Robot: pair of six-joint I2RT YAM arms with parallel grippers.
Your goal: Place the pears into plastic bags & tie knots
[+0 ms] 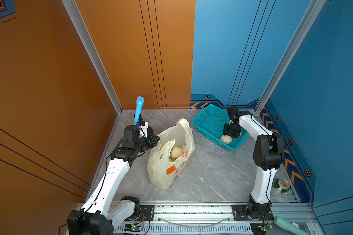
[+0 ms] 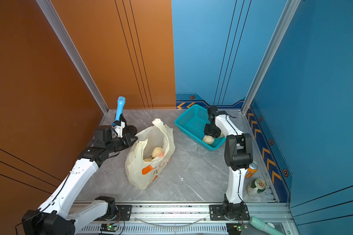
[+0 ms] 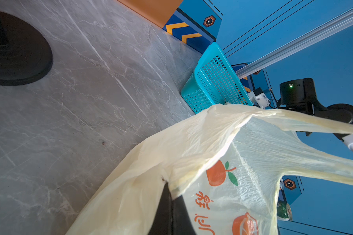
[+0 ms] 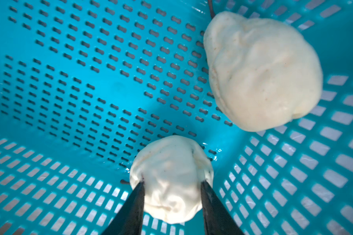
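Observation:
A cream plastic bag (image 1: 162, 164) stands open on the left of the table with two pale pears (image 1: 175, 151) inside. My left gripper is shut on the bag's rim, holding it up. In the teal basket (image 1: 204, 125), my right gripper is shut on a pale, wrinkled pear (image 4: 170, 166) near a corner. A second pear (image 4: 262, 70) with a stem lies beside it in the right wrist view.
A black stand base (image 3: 15, 51) with a blue object (image 1: 139, 105) on top stands behind my left arm. Cans (image 2: 257, 187) stand at the front right. The table's middle front is clear.

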